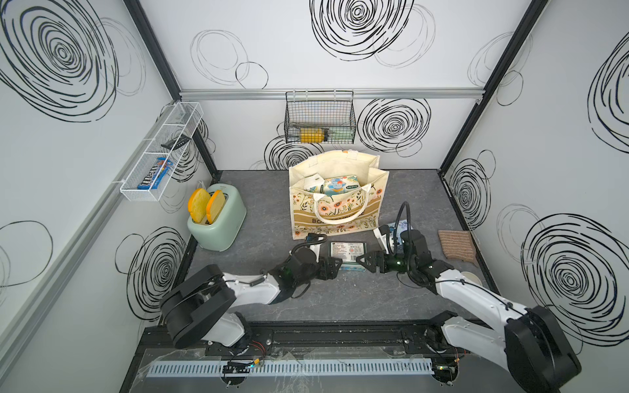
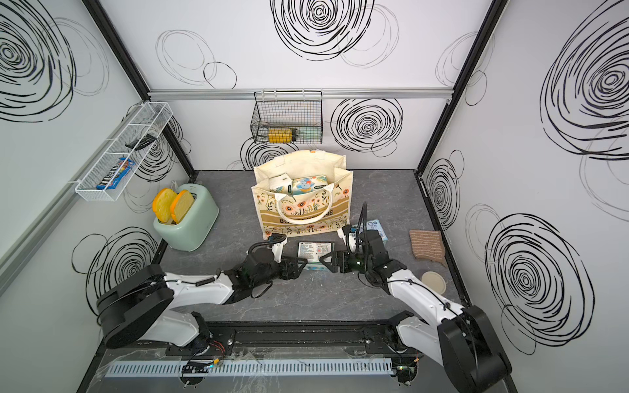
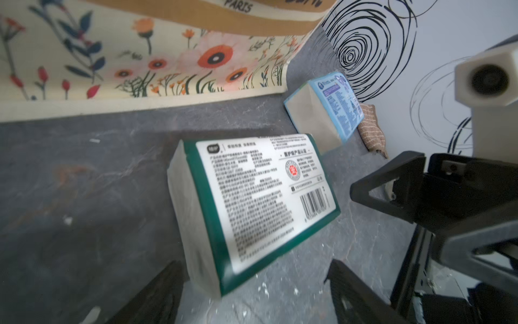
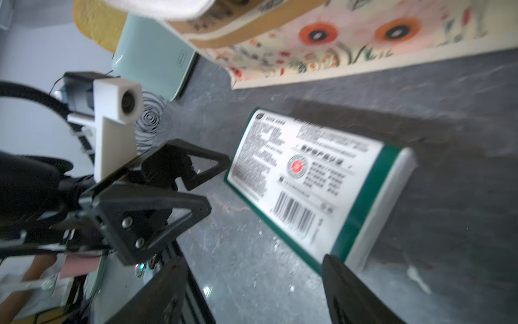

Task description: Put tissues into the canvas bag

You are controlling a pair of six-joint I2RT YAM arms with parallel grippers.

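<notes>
A green-edged tissue pack (image 3: 253,205) (image 4: 304,189) lies on the table in front of the floral canvas bag (image 1: 334,209), which holds tissue packs (image 1: 335,185). My left gripper (image 1: 329,267) stands open at the pack's left front, its fingers empty in the left wrist view. My right gripper (image 1: 372,262) is open at the pack's right front, also empty. A blue-and-white tissue pack (image 3: 329,108) lies behind it to the right, partly hidden by the right arm in the top views.
A green toaster with bread (image 1: 222,222) stands at the left. A brown cloth (image 2: 426,245) and round coaster (image 2: 433,283) lie at the right. A wire basket (image 1: 319,118) hangs on the back wall.
</notes>
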